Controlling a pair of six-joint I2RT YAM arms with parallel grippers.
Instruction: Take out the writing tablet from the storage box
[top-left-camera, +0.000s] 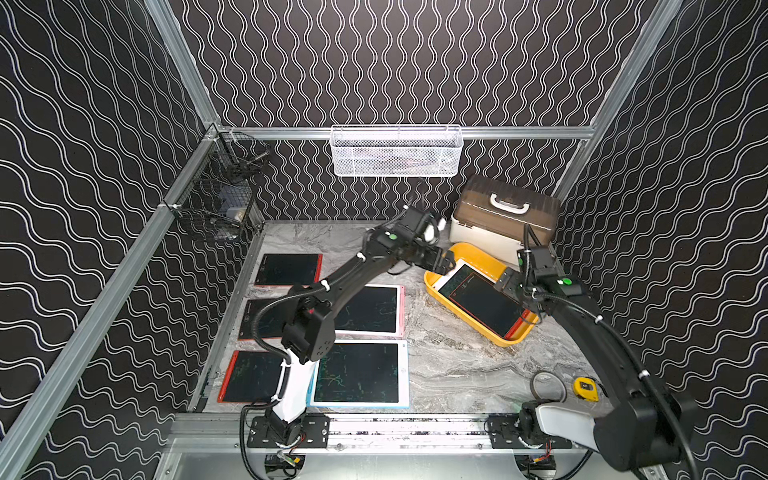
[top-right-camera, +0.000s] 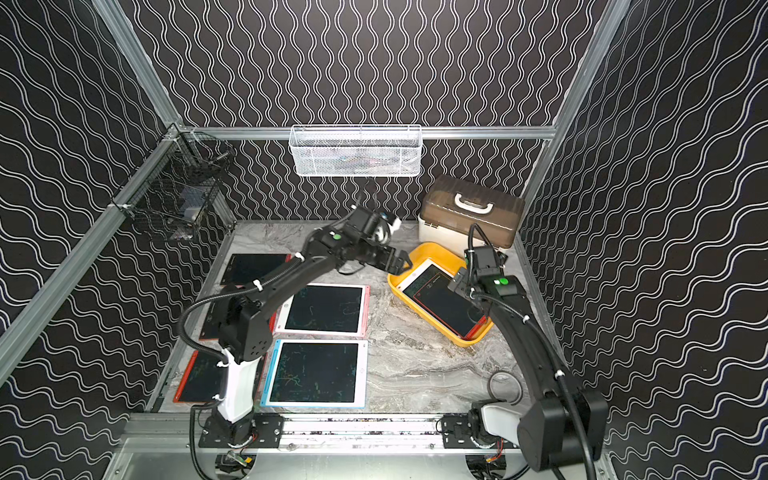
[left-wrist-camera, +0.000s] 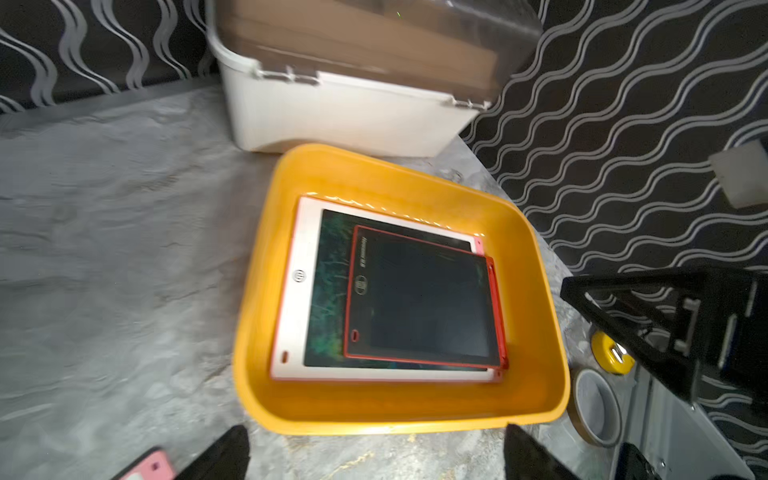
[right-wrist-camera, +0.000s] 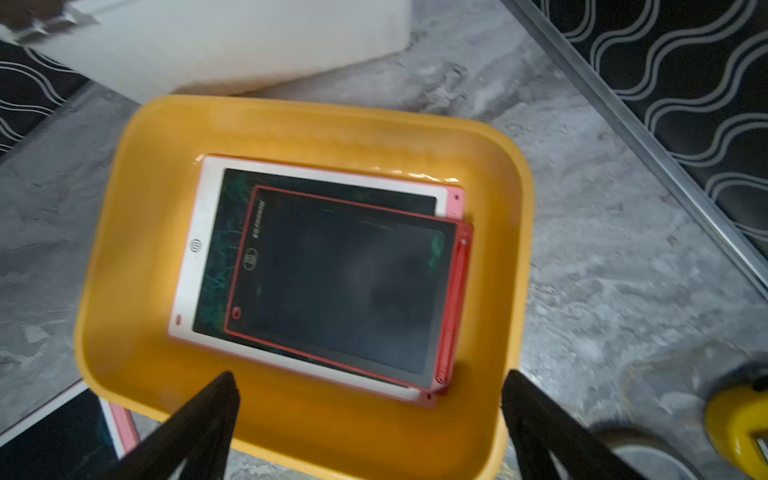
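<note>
In the yellow storage box (left-wrist-camera: 264, 264) lie two writing tablets, one on top of the other. The lower is a larger white-and-pink tablet (right-wrist-camera: 209, 232); the upper is a smaller red-rimmed tablet (right-wrist-camera: 344, 280), set toward the box's right end. My left gripper stands open with nothing between its fingers, over the left side of the box in the top views. Near the box's right side hangs my right gripper, also open and empty, above the tablets. Neither gripper is seen touching a tablet.
Several tablets lie on the left of the table, among them a pink one (top-left-camera: 364, 308) and a blue one (top-left-camera: 360, 373). Behind the box stands a brown-lidded case (top-left-camera: 504, 216). A tape measure (top-left-camera: 585, 389) and a ring (top-left-camera: 548, 386) lie at the front right.
</note>
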